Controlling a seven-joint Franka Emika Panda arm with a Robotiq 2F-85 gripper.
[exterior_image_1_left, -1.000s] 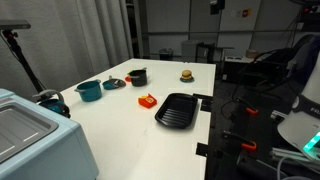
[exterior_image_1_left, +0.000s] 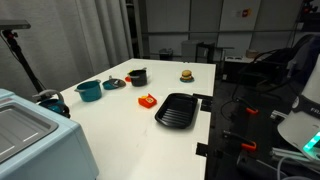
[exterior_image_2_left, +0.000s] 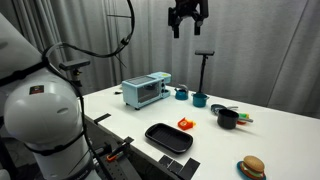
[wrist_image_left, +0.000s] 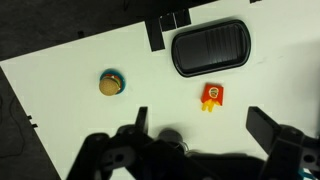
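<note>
High above the white table, my gripper (exterior_image_2_left: 185, 33) stands open, with its fingers spread and nothing between them. From the wrist view, looking down, the black tray (wrist_image_left: 211, 48) lies near the table edge. Beside it is a red fries carton (wrist_image_left: 212, 96) with yellow fries, lying on the bare tabletop. A burger (wrist_image_left: 110, 84) sits on a small teal plate, apart from the tray. The tray (exterior_image_1_left: 178, 111) looks empty in the exterior views.
A pale blue toaster oven (exterior_image_2_left: 147, 91) stands at one end of the table. Along the curtain side are a teal pot (exterior_image_1_left: 90, 91), a dark pot (exterior_image_1_left: 139, 77) and a pan (exterior_image_1_left: 114, 83). Open tabletop (exterior_image_1_left: 125, 140) lies between the oven and the tray.
The table objects have not moved.
</note>
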